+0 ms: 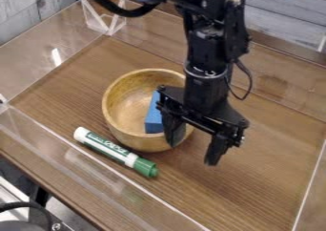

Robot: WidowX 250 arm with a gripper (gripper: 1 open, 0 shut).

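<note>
My black gripper (193, 137) hangs at the centre, open, its two fingers pointing down beside the right rim of a tan wooden bowl (121, 92). A blue block (154, 115) sits in the bowl, partly hidden behind the gripper. A white and green cylindrical tube (114, 153) lies on the table to the front left of the bowl.
The wooden table (254, 187) is bare to the right and front. Clear wall edges border it at left and back. Black cables show at the lower left and top left.
</note>
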